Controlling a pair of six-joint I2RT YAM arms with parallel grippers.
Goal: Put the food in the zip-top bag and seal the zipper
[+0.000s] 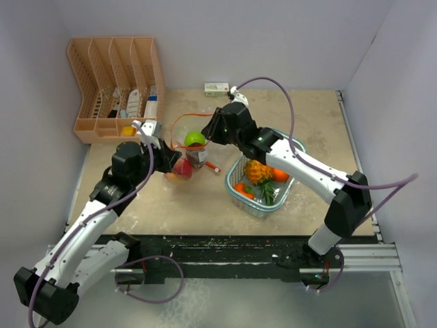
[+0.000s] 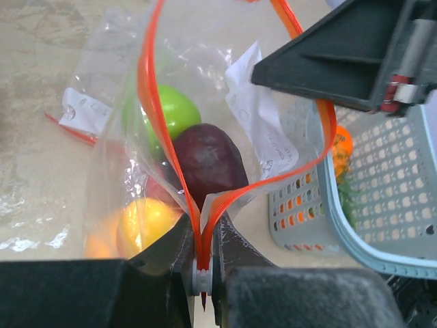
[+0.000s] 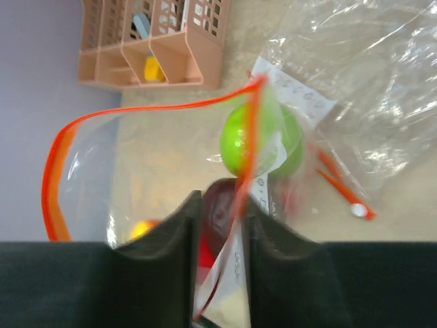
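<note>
The clear zip top bag (image 1: pixel 186 128) stands with its orange-edged mouth gaping. Inside lie a green fruit (image 2: pixel 175 113), a dark purple item (image 2: pixel 208 160) and a yellow-red fruit (image 2: pixel 145 222). My left gripper is shut on the near corner of the bag's orange zipper edge, pinching both sides together. At the opposite side of the mouth is my right gripper, its fingers parted. The orange edge runs between those fingers without being clamped, as the right wrist view shows; that view is blurred near the fingertips.
A pale basket (image 1: pixel 232 188) with a toy pineapple (image 1: pixel 257 171) and orange items stands right of the bag. The tan divided rack (image 1: pixel 113 78) is at the back left. An orange-red stick (image 3: pixel 345 191) lies beside the bag. The front of the table is clear.
</note>
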